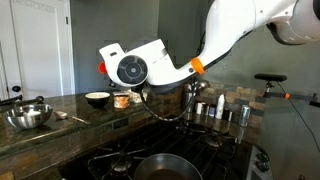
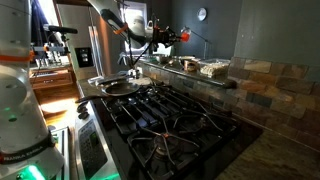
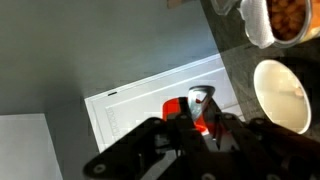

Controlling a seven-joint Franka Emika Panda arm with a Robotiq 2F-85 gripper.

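In the wrist view my gripper is shut on a red object (image 3: 194, 108) with a shiny, metal-looking part; its full shape is hidden by the dark fingers. A small patch of the red object (image 1: 102, 68) shows left of the arm in exterior view 1, where the arm's round wrist joint covers most of the gripper. Far back in exterior view 2, the red object (image 2: 184, 36) is held in the air above the counter. A bowl with a pale inside (image 3: 283, 96) lies to the right in the wrist view, apart from the gripper.
An orange cup (image 1: 121, 101) and a dark bowl (image 1: 97, 99) stand on the back counter. A metal bowl (image 1: 29, 116) sits at left. On the stove is a black pan (image 1: 168, 167). Bottles (image 1: 220, 107) stand against the tiled wall.
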